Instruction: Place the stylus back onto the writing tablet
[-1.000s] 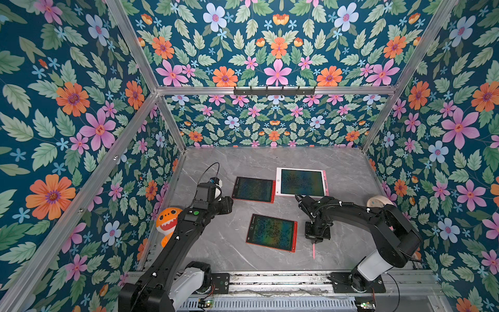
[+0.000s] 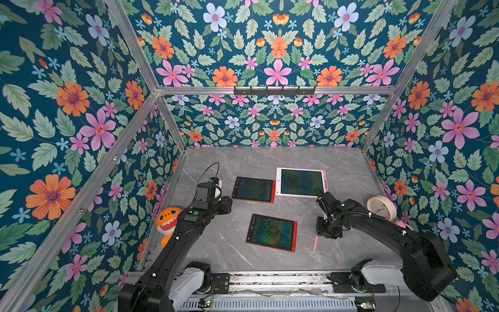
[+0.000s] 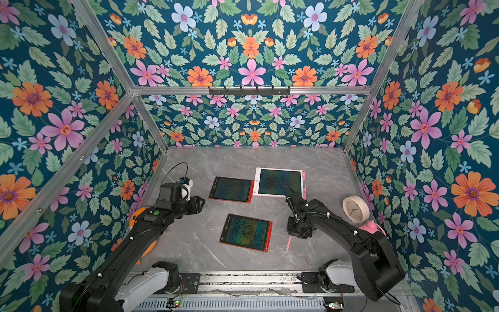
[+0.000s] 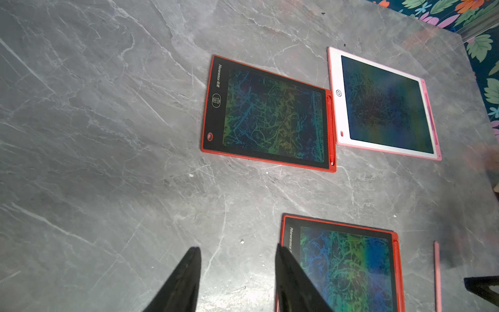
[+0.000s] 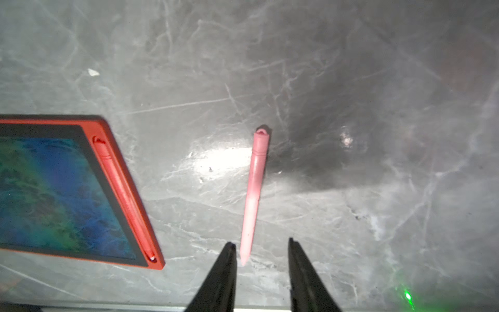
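Note:
A pink stylus point(image 5: 252, 195) lies on the grey table, to the right of the front red-edged tablet point(image 5: 52, 192). My right gripper is open above it; in the right wrist view the tapered end shows near the left finger point(image 5: 223, 275), and nothing is gripped. From the left wrist, the stylus point(image 4: 437, 275) appears apart from a dark right fingertip point(image 4: 480, 285). At the back, the white tablet point(image 4: 384, 104) has a pink strip along its right side; whether that slot is filled cannot be told. My left gripper stands open and empty.
Another red-edged tablet point(image 2: 253, 189) lies against the white one, and both red-edged tablets carry red pens in their side slots. A round clock point(image 2: 382, 208) stands far right, an orange toy point(image 2: 169, 221) far left. Bare table surrounds the stylus.
My right arm has swung to the right and slightly back. The stylus's visible end also sits a little farther from the front edge than before. The left arm and the tablets have stayed put.

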